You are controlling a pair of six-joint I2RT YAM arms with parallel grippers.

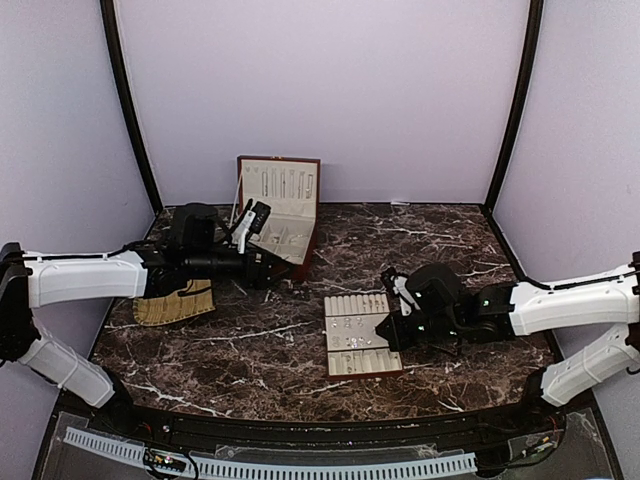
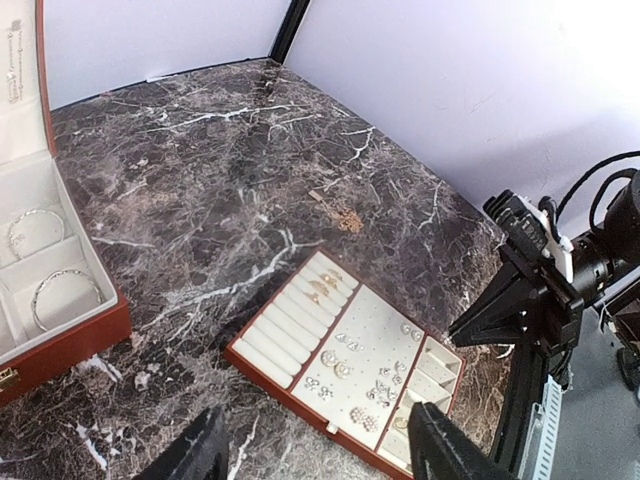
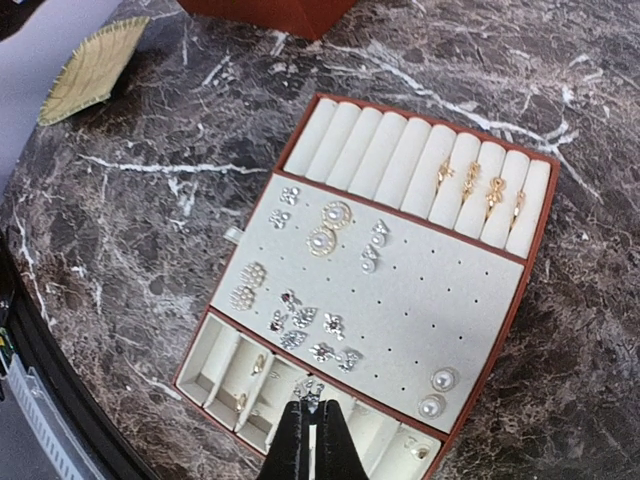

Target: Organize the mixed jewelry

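The jewelry tray (image 3: 430,300) has ring rolls with gold rings (image 3: 470,178) on the upper right, an earring board of pearl and silver studs (image 3: 321,240), and lower compartments. My right gripper is over the lower section, shut on what looks like a small silver sparkly piece (image 3: 309,389) at its tips. My left gripper is open and empty, raised left of the tray in the top view. The open jewelry case (image 1: 278,180) at the back holds necklaces in its lid and bracelets (image 2: 64,285) in compartments.
A woven tan mat or dish (image 1: 172,305) lies at the left, under my left arm. The marble table is clear at the back right and in front of the tray. Walls enclose both sides and the back.
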